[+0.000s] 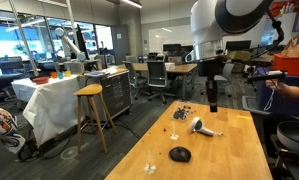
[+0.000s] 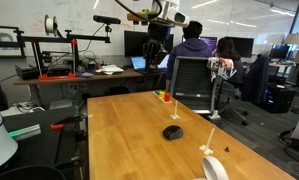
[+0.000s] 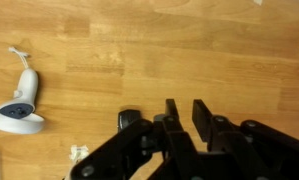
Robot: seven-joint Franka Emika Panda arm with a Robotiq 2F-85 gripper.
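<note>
My gripper [image 1: 213, 101] hangs well above the wooden table [image 1: 225, 158], pointing down. In the wrist view the gripper has its fingers apart, with bare tabletop visible between them, so it is open and empty. A rounded black object [image 1: 179, 154] lies on the table; exterior view 2 shows the same black object [image 2: 172, 132] near the middle. The white handheld device [image 1: 199, 126] lies on its side, and in the wrist view this device [image 3: 25, 100] is at the left, clear of my fingers.
Thin white sticks stand upright on the table, one white stick [image 2: 210, 134] near its edge. A small white scrap [image 3: 79, 152] lies at lower left in the wrist view. An office chair [image 2: 194, 84] stands beyond the table. Much of the tabletop is free.
</note>
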